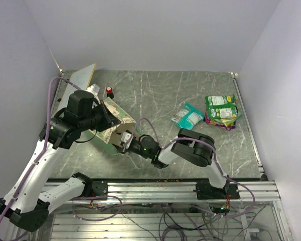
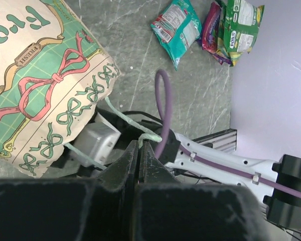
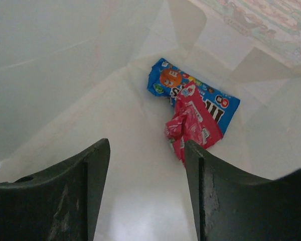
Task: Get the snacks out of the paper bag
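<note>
My left gripper is shut on the cord handle of the paper bag (image 2: 45, 70), holding it by its mouth; in the top view the bag (image 1: 106, 141) lies at the left. My right gripper is part open at the bag's mouth, nothing between its fingers. Inside the bag, in the right wrist view, a red snack pack (image 3: 195, 120) lies over a blue one (image 3: 218, 100), ahead of the fingers.
A teal pack (image 1: 187, 117) lies right of centre, with green packs (image 1: 220, 107) on purple ones at the far right. A small red-capped bottle (image 1: 109, 93) and a white board (image 1: 79, 80) stand at the back left. The middle back is clear.
</note>
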